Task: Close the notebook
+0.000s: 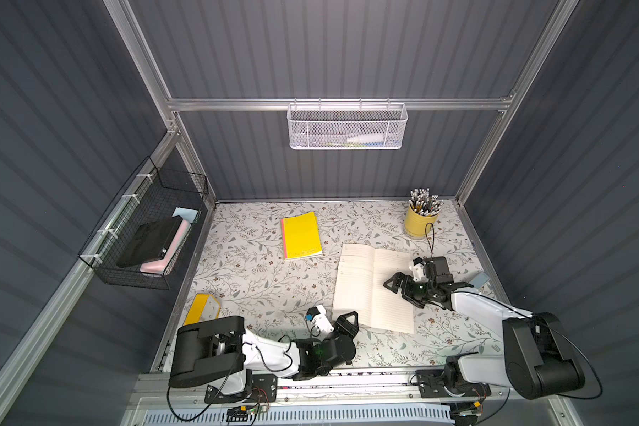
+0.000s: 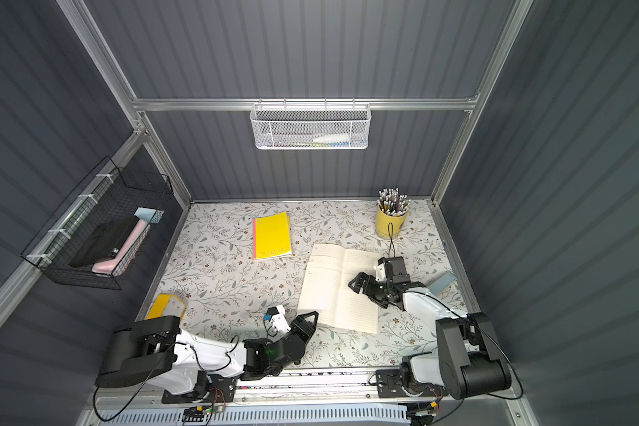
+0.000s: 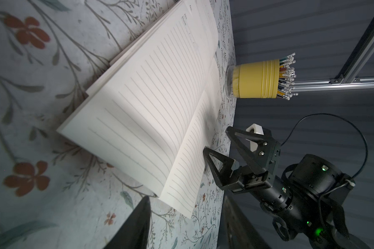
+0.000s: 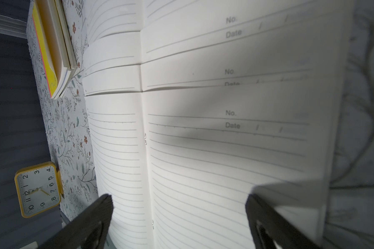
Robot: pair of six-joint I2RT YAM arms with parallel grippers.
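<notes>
An open notebook (image 1: 362, 284) with blank lined pages lies flat on the patterned table, its left pages in a thicker stack than its right in the left wrist view. My left gripper (image 1: 348, 322) is at the notebook's near left corner; in the left wrist view its fingers (image 3: 139, 226) stand apart with the table and much of the open notebook beyond. Over the right-hand page is my right gripper (image 1: 399, 285), low and with its fingers (image 4: 274, 224) wide apart. Nothing is held there. Whether either touches the paper I cannot tell.
A yellow notebook (image 1: 301, 235) lies at the back left. The yellow pencil cup (image 1: 419, 224) stands behind my right gripper. A yellow clock (image 1: 202, 309) is at the left edge, near the black wire basket (image 1: 149, 234). The table's middle left is clear.
</notes>
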